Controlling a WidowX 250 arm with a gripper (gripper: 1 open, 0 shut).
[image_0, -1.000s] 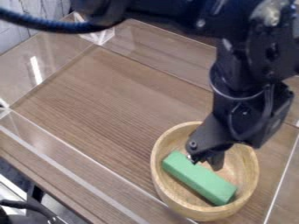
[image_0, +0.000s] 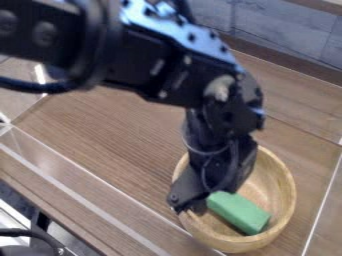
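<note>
My black gripper (image_0: 201, 190) reaches down into a light wooden bowl (image_0: 274, 180) at the lower right, its open fingers at the bowl's left part. A green block (image_0: 241, 213) lies in the bowl, its upper-left end partly hidden by the gripper. The arm covers much of the upper left of the view.
The brown wooden tabletop (image_0: 100, 150) is clear to the left of the bowl. A tiled wall (image_0: 267, 35) stands at the back. A black cable shows at the lower left corner.
My gripper has moved left and down from above the bowl's right part, and now covers the upper-left end of the green block.
</note>
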